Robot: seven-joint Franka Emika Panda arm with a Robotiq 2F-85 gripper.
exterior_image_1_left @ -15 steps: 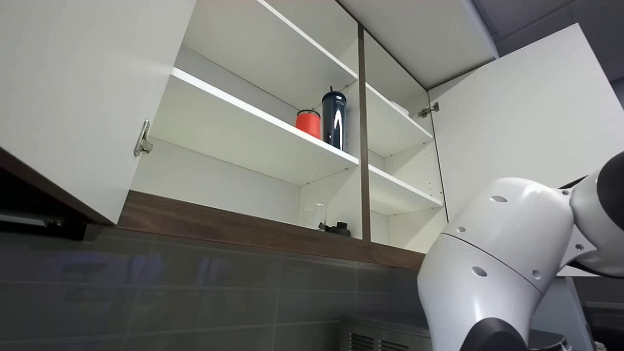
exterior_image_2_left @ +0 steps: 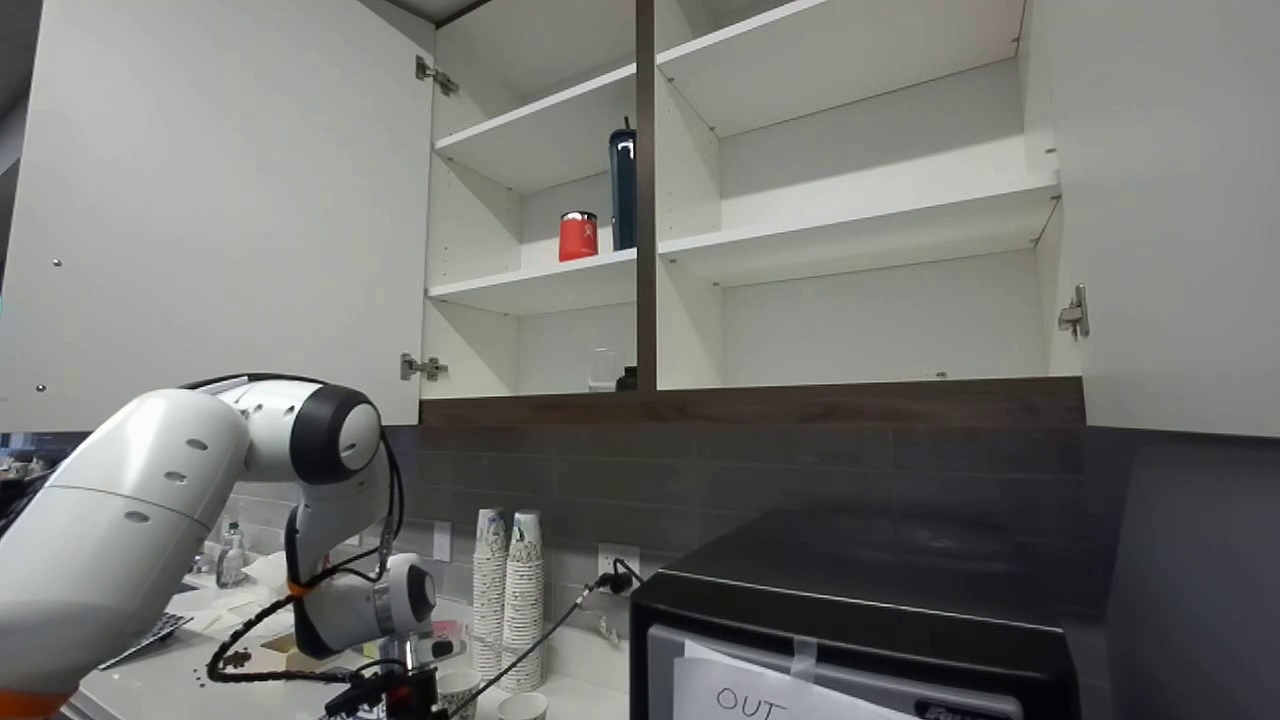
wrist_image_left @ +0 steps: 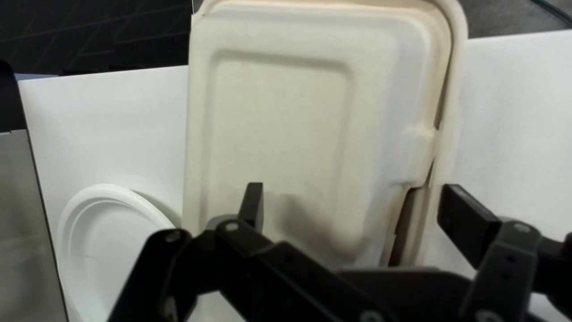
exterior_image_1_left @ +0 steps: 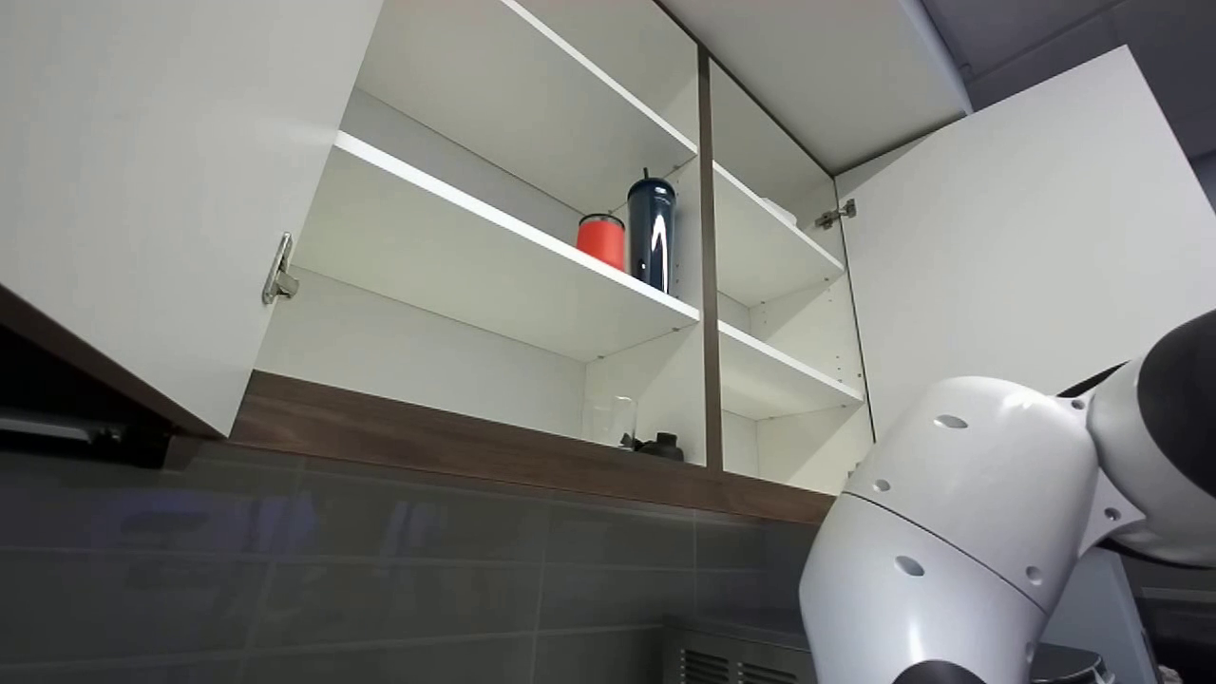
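Observation:
A beige takeout container (wrist_image_left: 279,123) with a closed lid fills the middle of the wrist view, lying on a white surface. Over its near part my gripper is open, the fingers wide apart with nothing held. One of the fingers (wrist_image_left: 253,206) appears over the lid, while the other shows past the container's right edge; how high they are above it I cannot tell. In exterior view 2 the gripper is low at the bottom edge, dark and partly cut off.
Left of the container lies a white plate (wrist_image_left: 110,236). Overhead, the open cabinet holds a red cup (exterior_image_2_left: 578,236) and a dark blue tumbler (exterior_image_2_left: 623,192). Stacked paper cups (exterior_image_2_left: 524,600) stand on the counter near the arm, left of a black microwave (exterior_image_2_left: 864,588).
In exterior view 1 the arm's upper link and elbow have shifted slightly left and down. The cabinet and its contents look the same.

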